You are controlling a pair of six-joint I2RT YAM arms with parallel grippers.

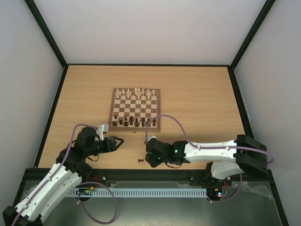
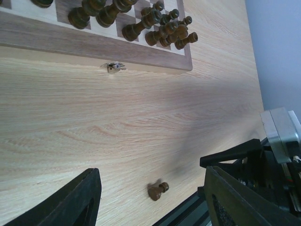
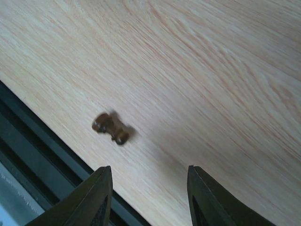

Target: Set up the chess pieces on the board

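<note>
A loose dark brown chess piece [image 1: 140, 160] lies on its side near the table's front edge, off the board. In the right wrist view the piece [image 3: 111, 127] rests on bare wood, beyond my right gripper, whose fingers are open and empty. The left wrist view has the piece [image 2: 155, 190] below my left gripper, also open and empty. The chessboard [image 1: 159, 110] carries light pieces [image 1: 136, 92] along its far side and dark pieces [image 1: 131, 121] along its near side.
A small metal clasp [image 2: 114, 67] sticks out from the board's near edge. In front of the fallen piece runs the black frame rail [image 3: 47, 146] at the table's front. Wood on both sides of the board is clear.
</note>
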